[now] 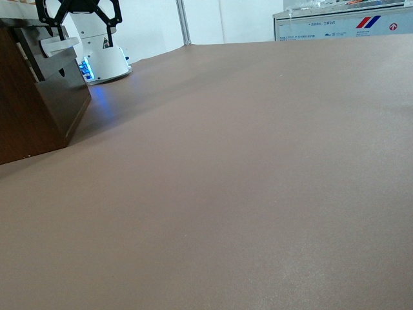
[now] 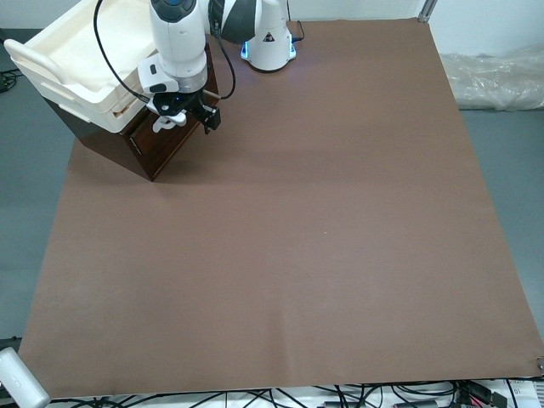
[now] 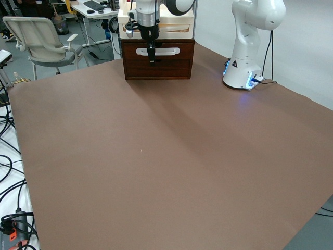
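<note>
A dark brown wooden box with a drawer stands at the back of the table, a white handle across its front. A cream plastic bin rests on top of it. My gripper is at the drawer front by the handle, pointing down; its black fingers show from the side and behind, and whether they are open or shut on anything is unclear.
The brown tabletop is bare. The robot base stands beside the box. Cables and devices lie off the table's edge.
</note>
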